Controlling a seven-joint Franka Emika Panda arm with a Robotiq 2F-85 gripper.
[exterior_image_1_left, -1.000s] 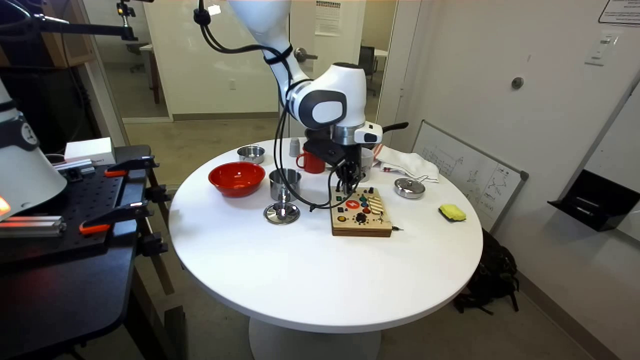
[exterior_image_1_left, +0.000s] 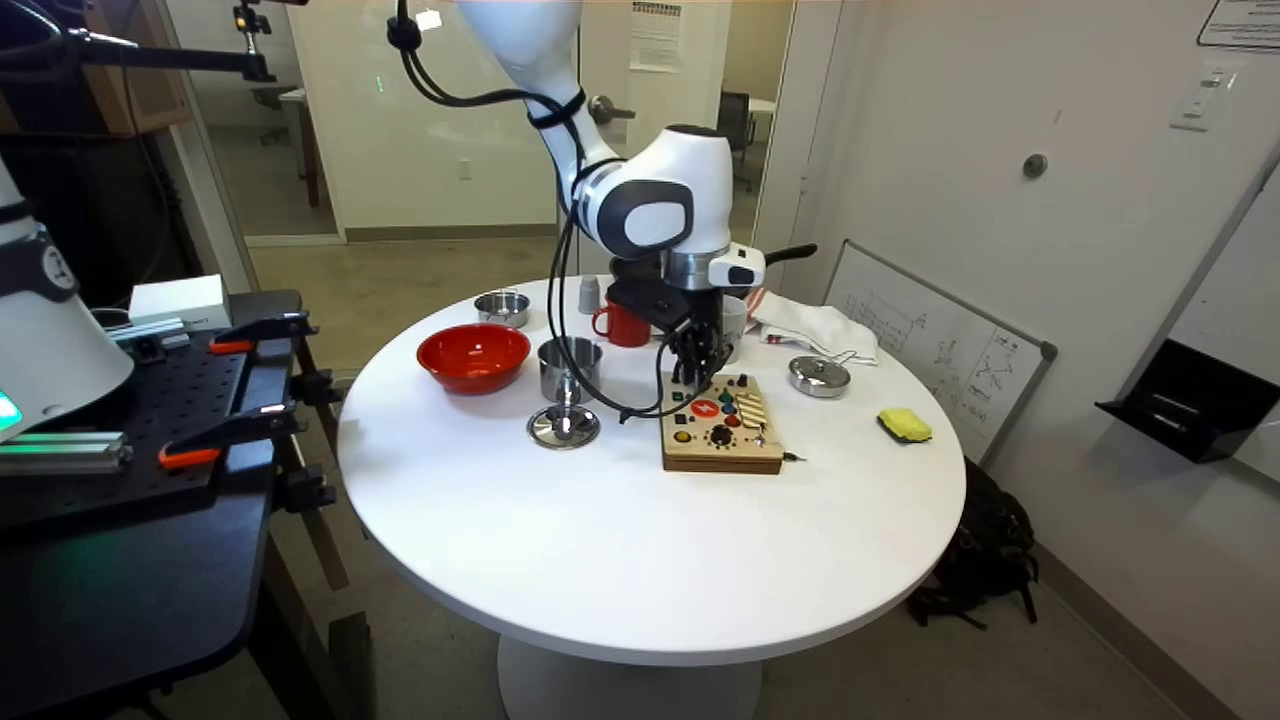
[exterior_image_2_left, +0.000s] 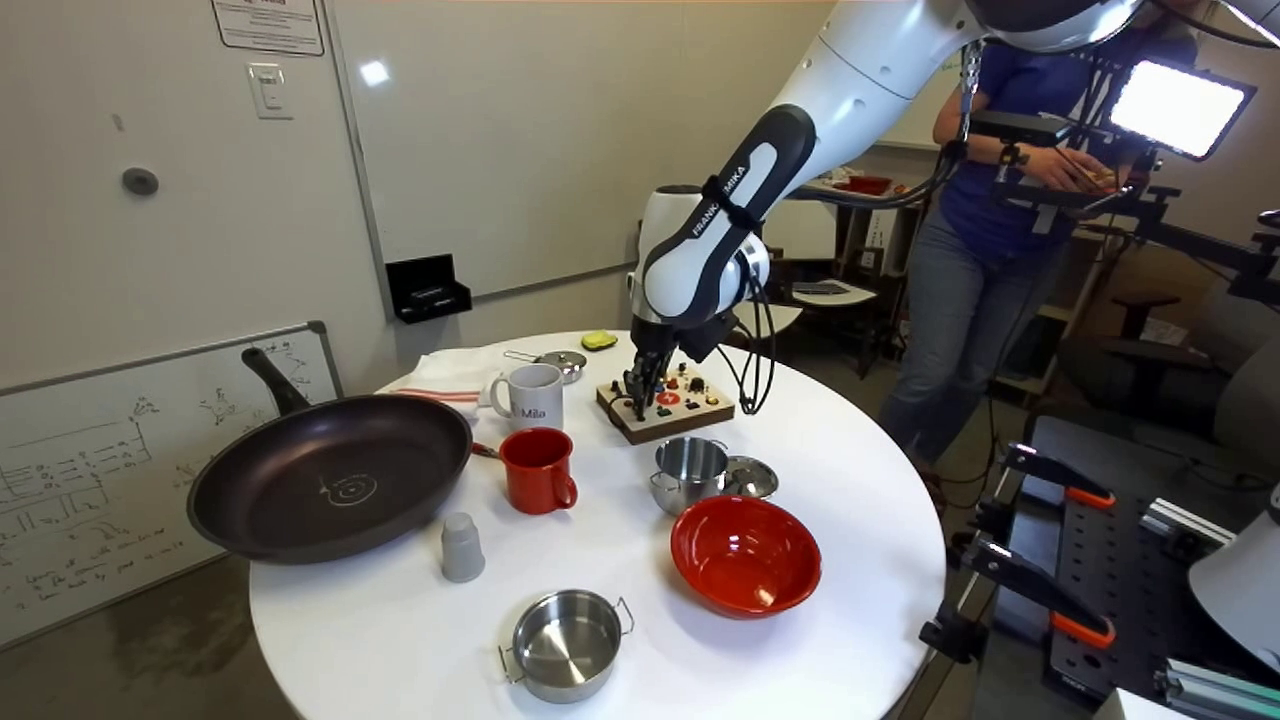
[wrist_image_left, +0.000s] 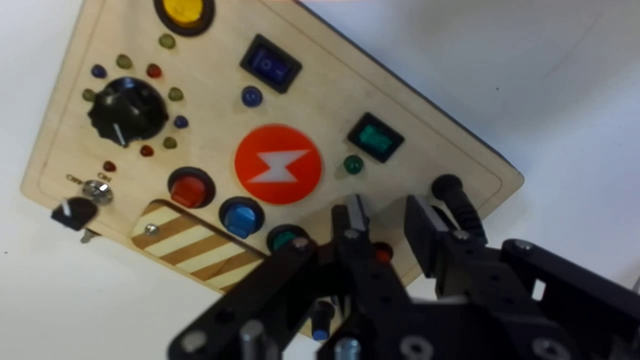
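A wooden switch board (exterior_image_1_left: 721, 454) rests on the round white table, covered with buttons, knobs and rocker switches. Over its far part in exterior view 1, my gripper (exterior_image_1_left: 699, 379) points down. In the wrist view the gripper is open, its fingers parted above bare wood, with a red button (wrist_image_left: 382, 252) partly hidden behind them. Close to the right finger lies a black plug (wrist_image_left: 462, 201) at the board's corner. The green rocker switch (wrist_image_left: 376, 138) and the red lightning disc (wrist_image_left: 278, 164) sit just beyond the fingertips. Whether the fingers touch the board I cannot tell.
Around the board stand a steel pot (exterior_image_2_left: 689, 470), a red bowl (exterior_image_2_left: 745, 556), a red mug (exterior_image_2_left: 536, 469), a white mug (exterior_image_2_left: 531, 395) and a large pan (exterior_image_2_left: 336, 480). A lidded tin (exterior_image_1_left: 818, 376) and yellow sponge (exterior_image_1_left: 903, 425) lie to the right. The front table area is bare.
The arm and objects look unmoved. On the robot base at the left, the light has turned from orange to green.
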